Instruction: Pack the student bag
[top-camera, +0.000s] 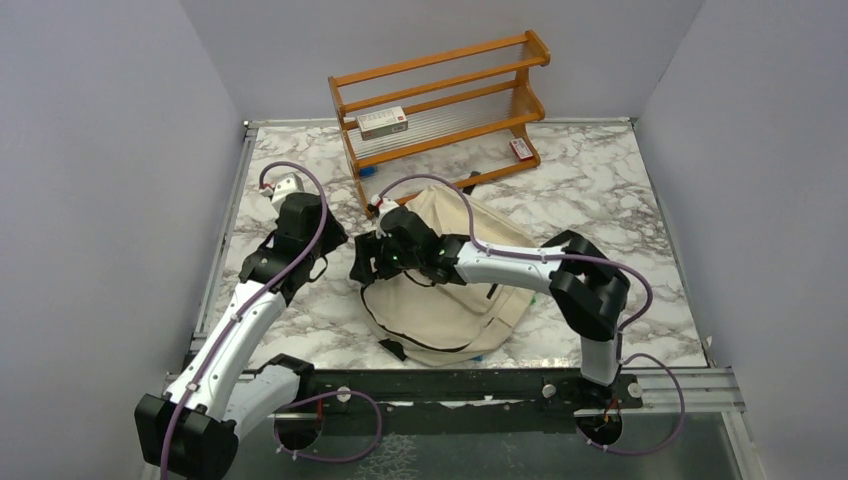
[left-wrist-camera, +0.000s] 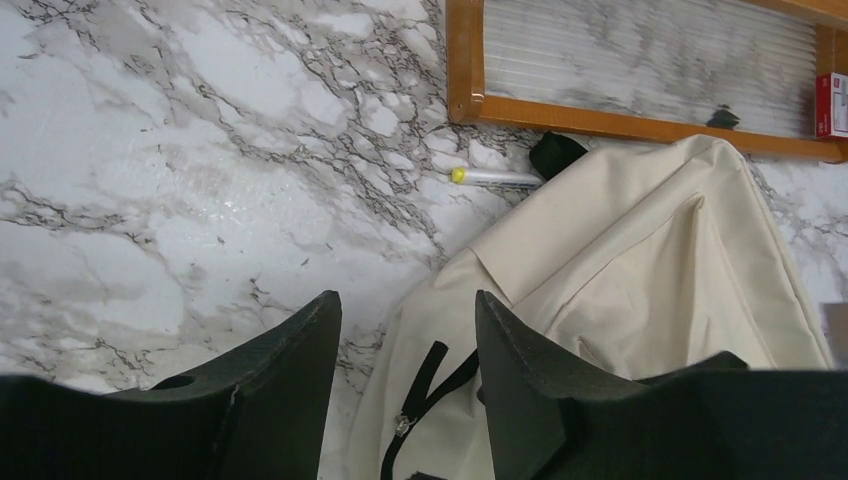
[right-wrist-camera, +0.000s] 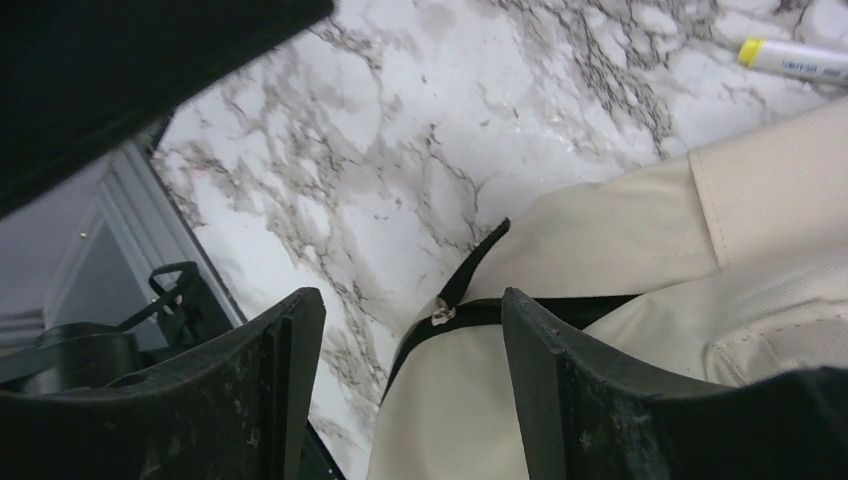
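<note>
A cream cloth bag (top-camera: 440, 320) with black zip edging lies flat on the marble table. In the right wrist view its zip pull (right-wrist-camera: 442, 312) shows between and beyond the open fingers of my right gripper, which hangs over the bag's left edge with nothing held. My left gripper is part open and empty, left of the bag in the top view; the zip end (left-wrist-camera: 405, 425) appears below its fingertips in the left wrist view. A marker with a yellow end (left-wrist-camera: 495, 177) lies at the bag's upper edge.
A wooden rack (top-camera: 440, 100) stands at the back, bearing a white box (top-camera: 382, 122) and a small red box (top-camera: 521, 149). A blue item (top-camera: 368, 171) lies at the rack's left end. Bare marble (top-camera: 610, 190) extends to the right.
</note>
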